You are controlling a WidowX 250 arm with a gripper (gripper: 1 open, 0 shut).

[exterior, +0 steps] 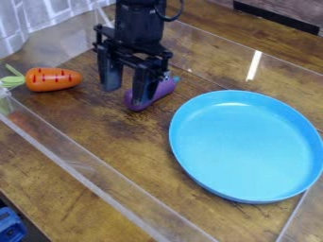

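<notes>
My gripper (127, 77) is open, fingers pointing down, lowered over the middle of the wooden table. A purple toy eggplant (154, 95) lies just behind and between its fingers, partly hidden by the right one; whether they touch it I cannot tell. An orange toy carrot (51, 80) with a green top lies to the left.
A large blue plate (244, 146) takes up the right side of the table. A clear plastic wall runs along the left. A blue object (10, 225) sits at the lower left corner. The front middle of the table is clear.
</notes>
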